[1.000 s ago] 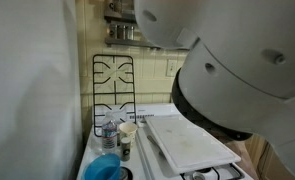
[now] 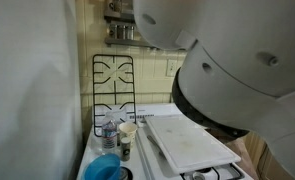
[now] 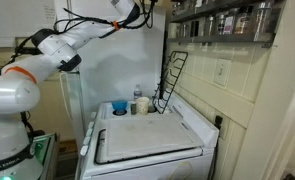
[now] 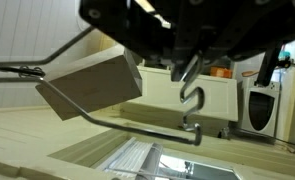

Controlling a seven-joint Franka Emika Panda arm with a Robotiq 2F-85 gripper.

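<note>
In the wrist view my gripper is shut on a bent grey metal rod [image 4: 117,118], whose long bars run off to the left and end in a curl just below the fingers. How far the piece extends beyond this view is hidden. A black wire grate [image 2: 114,83] stands upright against the tiled wall at the back of the stove; whether it and the rod are one piece, I cannot tell. The arm [image 3: 45,68] rises from the left in the second exterior view, where its fingers do not clearly show.
A white cover [image 3: 147,136] lies over most of the stove top. At its left back stand a blue bowl [image 2: 102,166], a clear bottle [image 2: 109,134], a cream cup [image 2: 128,129] and a small jar [image 2: 125,147]. A spice shelf [image 3: 232,25] juts from the wall above.
</note>
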